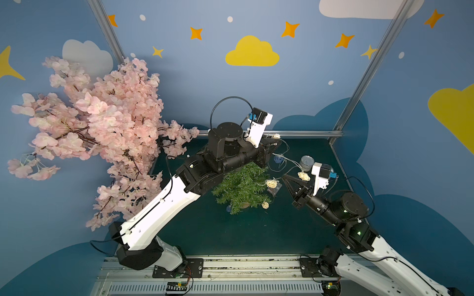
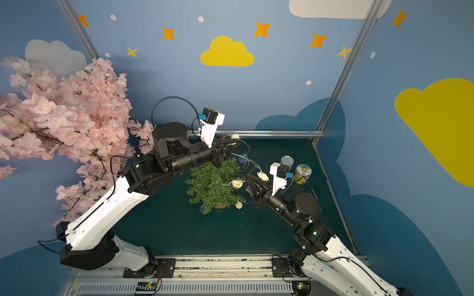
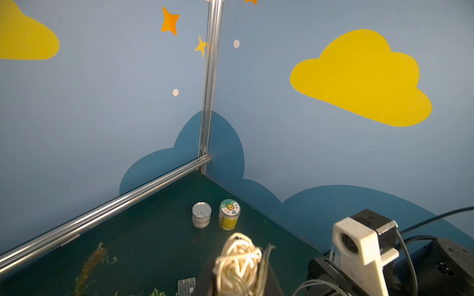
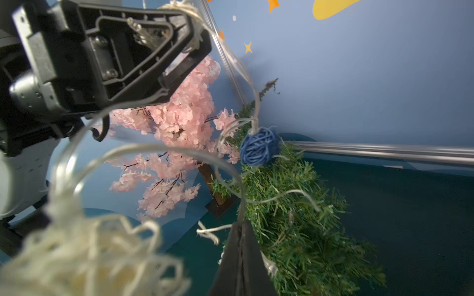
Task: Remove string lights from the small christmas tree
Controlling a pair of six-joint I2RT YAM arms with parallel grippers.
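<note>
The small green tree (image 1: 242,187) stands mid-table, white wire and woven balls of the string lights around it. My left gripper (image 1: 271,143) is above it, shut on the string lights, whose cream ball (image 3: 238,261) fills its fingertips in the left wrist view. My right gripper is shut beside the tree, lower and right of the left one; the wire of the string lights is pinched between its fingertips. A blue ball (image 4: 259,147) hangs on the wire near the treetop, and a blurred cream ball (image 4: 88,251) is close to the right wrist camera.
A silver can (image 3: 201,214) and a yellow-labelled can (image 3: 229,217) stand at the back right. The pink blossom tree (image 1: 118,123) fills the left side. The front of the table is clear.
</note>
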